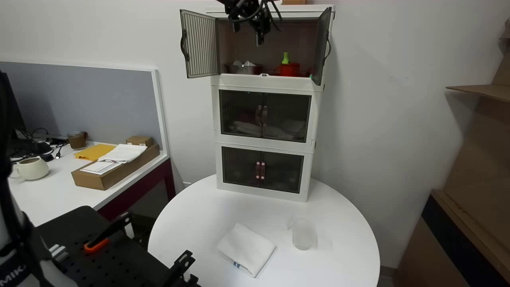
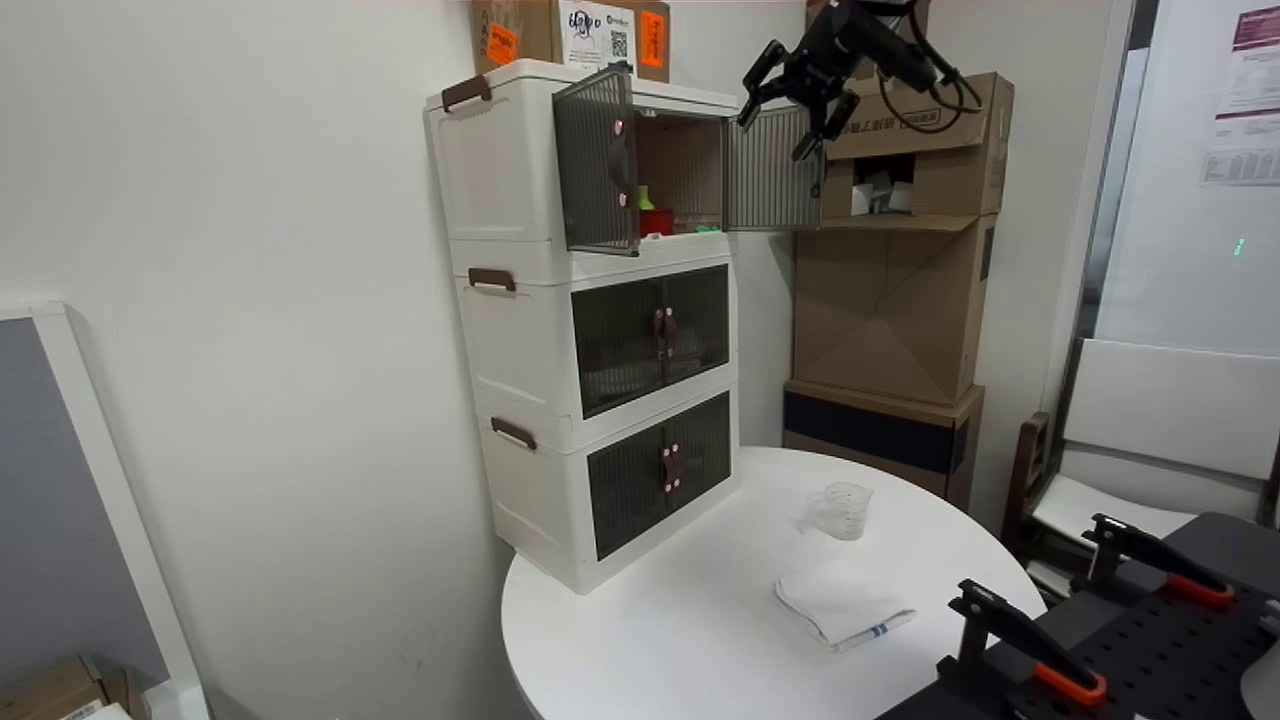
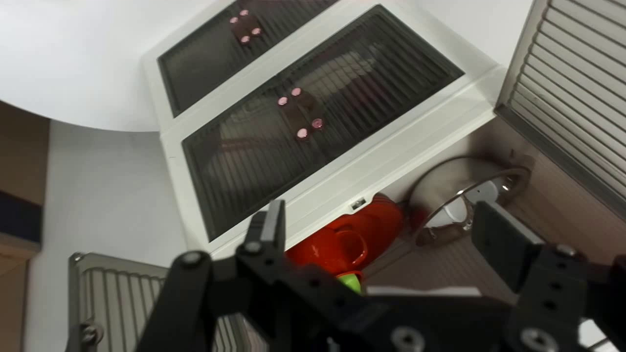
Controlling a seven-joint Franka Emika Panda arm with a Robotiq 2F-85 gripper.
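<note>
My gripper [image 2: 774, 134] is open and empty in front of the top compartment of the white cabinet [image 1: 261, 84], whose two doors stand swung out. In the wrist view the fingers [image 3: 273, 226] are spread wide. Beyond and between them lie a red cup [image 3: 325, 249] with something green by it and a metal pot [image 3: 449, 182] holding white and shiny pieces. Neither is touched. In exterior view 1 the red cup [image 1: 289, 69] sits on the right of that shelf, the pot [image 1: 244, 69] on its left.
The open left door [image 1: 199, 45] and right door [image 1: 323, 45] flank the opening. Both lower compartments are shut. A folded white towel [image 1: 246, 249] and a clear measuring cup [image 1: 303, 234] rest on the round table [image 1: 191, 215]. Boxes [image 2: 573, 34] stand on top of the cabinet.
</note>
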